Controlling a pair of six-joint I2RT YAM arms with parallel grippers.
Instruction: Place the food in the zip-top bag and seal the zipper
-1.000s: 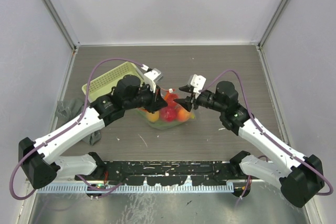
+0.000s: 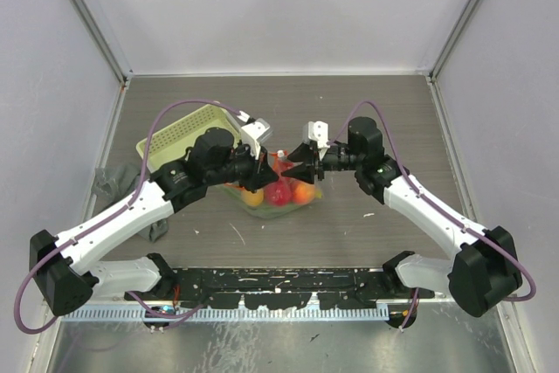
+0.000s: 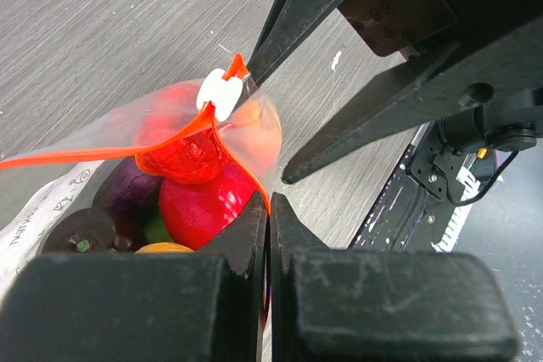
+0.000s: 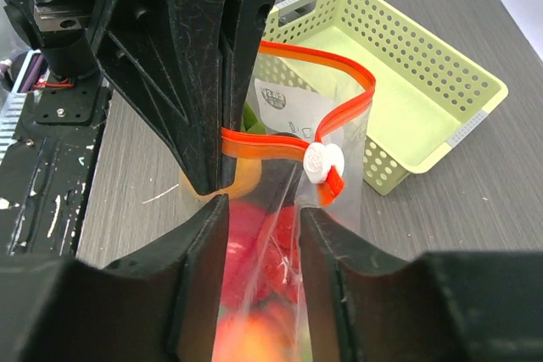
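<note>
A clear zip bag [image 2: 278,210] full of colourful food stands at mid-table, its orange-edged mouth spread apart. Orange zipper strip [image 4: 265,147] and white slider [image 4: 323,162] show clearly in the right wrist view. My left gripper is shut on the bag's orange rim, the thin strip running between its fingers. My right gripper is part open, just beside the slider end; the slider [image 3: 221,93] lies close to one of its fingertips in the left wrist view. Inside are a red food item [image 3: 199,208] and a dark purple one [image 3: 127,192].
A pale green basket [image 2: 179,139] stands behind the left arm, with a grey crumpled item [image 2: 113,185] at the table's left edge. The table right of the bag and behind it is clear.
My right gripper has moved left, closer to the slider end of the bag. The left arm has stayed in place at the rim.
</note>
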